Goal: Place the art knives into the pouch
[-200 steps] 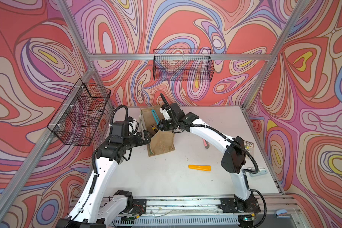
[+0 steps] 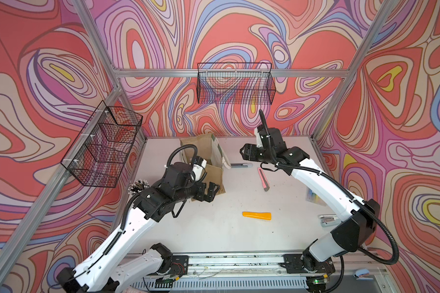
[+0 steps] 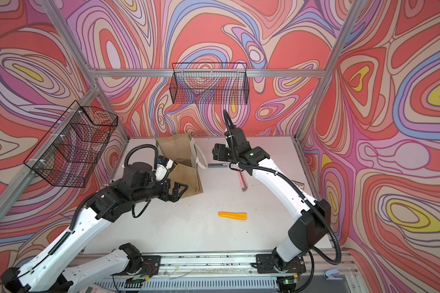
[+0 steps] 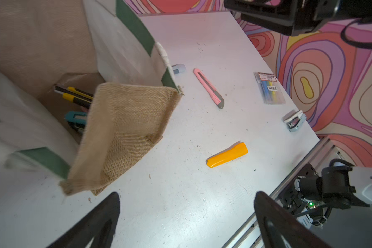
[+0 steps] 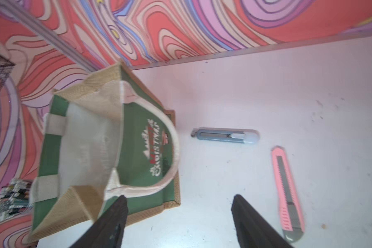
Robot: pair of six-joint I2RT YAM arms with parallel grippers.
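A brown fabric pouch [image 4: 128,111] with white and green sides stands open at the back left, several knives inside, yellow-black and teal [image 4: 76,117]. Outside it lie a grey-blue art knife [image 5: 223,134], a pink one [image 4: 208,86] and an orange one [image 4: 227,155]. My left gripper [image 2: 207,190] hangs above the pouch's front, open and empty. My right gripper [image 2: 251,151] is open and empty, raised right of the pouch over the grey-blue knife's area.
A pen case [image 4: 270,87] and a stapler [image 4: 294,120] sit at the table's right edge. Wire baskets [image 2: 235,88] hang on the back and left frames. The table's front middle is mostly clear.
My right gripper has moved right, away from the pouch. My left gripper has shifted rightward. The teal knife seen upright at the pouch a second ago now lies down inside it.
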